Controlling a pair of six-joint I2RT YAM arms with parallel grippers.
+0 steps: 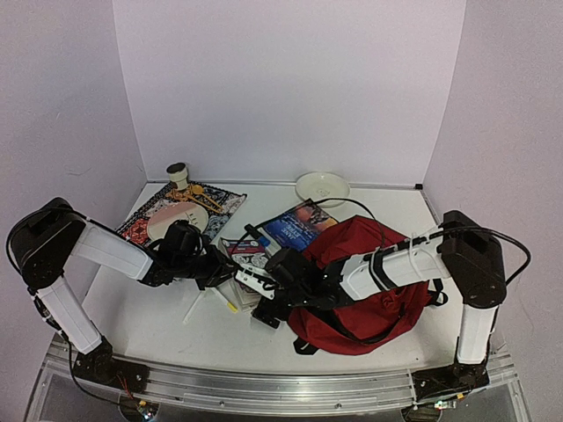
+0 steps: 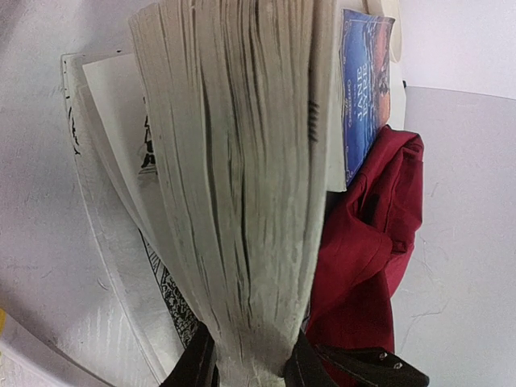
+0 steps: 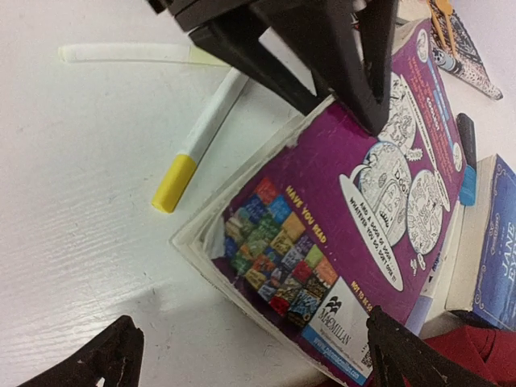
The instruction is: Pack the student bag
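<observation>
My left gripper (image 1: 230,264) is shut on one edge of a purple-covered book (image 3: 322,218), with a finger on its cover in the right wrist view. In the left wrist view the book's thick page block (image 2: 242,161) rises from between the fingers. The same book's lower pages and cover lie beneath. My right gripper is open, its fingers (image 3: 109,355) wide apart near the book's lower corner. In the top view that arm covers part of the book and of the red bag (image 1: 387,308), which lies slack on the right.
A blue Jane Eyre book (image 1: 299,230) and a blue-capped marker (image 1: 256,235) lie behind. Markers, one yellow-capped (image 3: 171,184), lie left of the book. A plate (image 1: 322,187) stands at the back; a patterned mat (image 1: 230,200) with cup and dish is back left.
</observation>
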